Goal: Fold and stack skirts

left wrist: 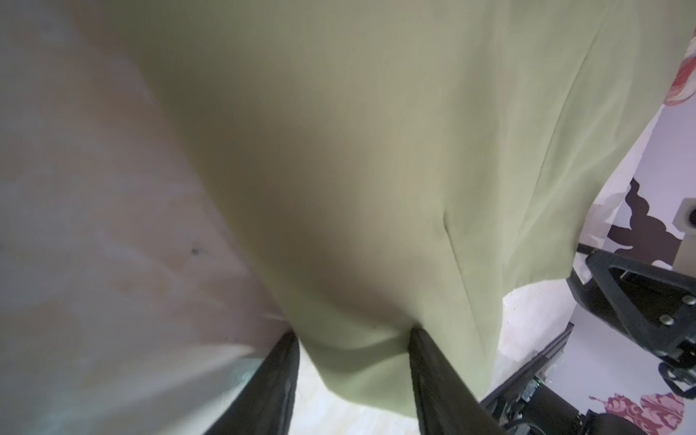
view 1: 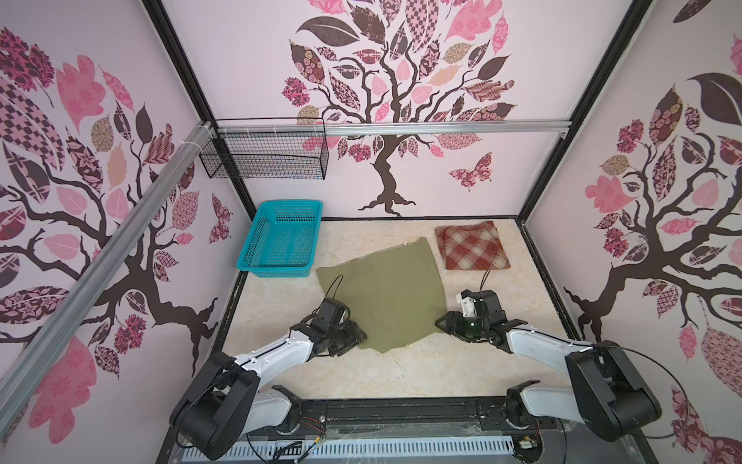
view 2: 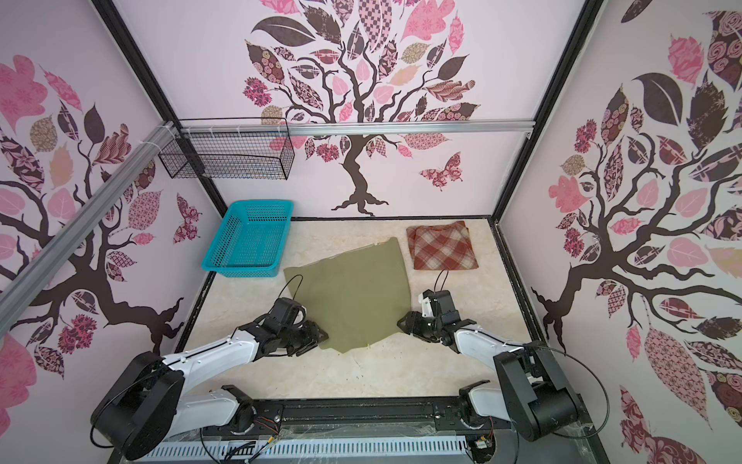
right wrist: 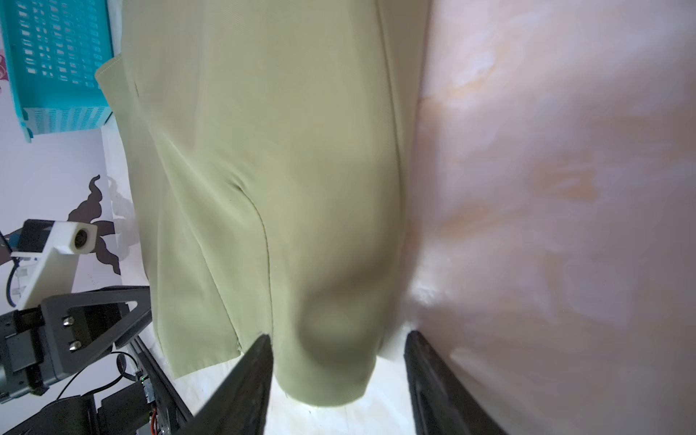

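Note:
An olive-green skirt (view 1: 390,297) lies spread flat at the middle of the table, its near edge uneven. My left gripper (view 1: 357,335) is low at the skirt's near-left corner. In the left wrist view its fingers (left wrist: 279,380) are apart, with a tip of green cloth (left wrist: 362,362) lying between them. On the other side, my right gripper (view 1: 443,323) is at the near-right corner. The right wrist view shows its fingers (right wrist: 250,384) also apart, a rounded cloth corner (right wrist: 326,377) between them. A red-and-white plaid folded cloth (view 1: 473,246) rests at the back right.
A turquoise basket (view 1: 279,238) stands empty at the back left. Above it, a black wire basket (view 1: 266,154) hangs near the rail. The table strip (view 1: 402,379) in front of the skirt is clear.

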